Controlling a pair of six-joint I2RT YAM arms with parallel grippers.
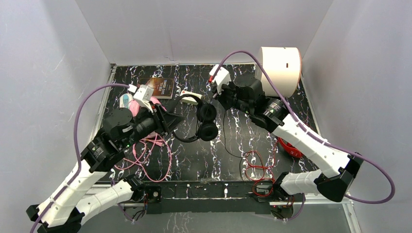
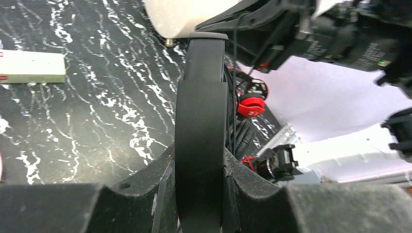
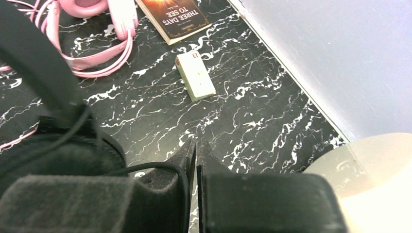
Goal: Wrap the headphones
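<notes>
Black headphones (image 1: 207,112) hang above the table, their ear cups toward the right arm. My left gripper (image 1: 171,120) is shut on their headband (image 2: 201,116), which stands up between the fingers in the left wrist view. My right gripper (image 1: 216,93) is beyond the ear cups, toward the back wall. In the right wrist view its fingertips are close together, with a narrow gap. The thin black cable (image 3: 170,166) runs from the blurred ear cup across one right finger; whether it is gripped cannot be told. Farther on, the cable hangs to the table at the front.
Pink headphones (image 3: 91,60) with loose pink cable lie at the left, near a book (image 3: 176,19) and a small pale box (image 3: 195,75). A white cylinder (image 1: 279,70) stands back right. Red headphones (image 2: 251,100) and red cable (image 1: 255,167) lie to the right. The mid-table is mostly clear.
</notes>
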